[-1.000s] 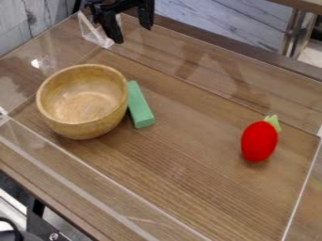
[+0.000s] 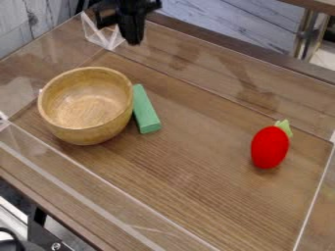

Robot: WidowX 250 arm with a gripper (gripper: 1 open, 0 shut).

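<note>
The dark gripper (image 2: 128, 14) is at the top left of the camera view, partly cut off by the frame's edge, above a clear, crumpled-looking item (image 2: 102, 29); it looks shut, though its fingertips are small and dark. A tan bowl (image 2: 85, 78) sits at the left of the wooden table, with a green bar (image 2: 145, 110) lying beside its right side. A red oval object (image 2: 269, 147) with a small green top lies at the right.
The wooden table (image 2: 197, 196) is clear across its middle and front. A shelf-like ledge (image 2: 314, 10) stands at the top right corner. The table's left edge runs along the lower left.
The gripper has shifted slightly at the top of the view. The bowl, green bar and red object look unmoved.
</note>
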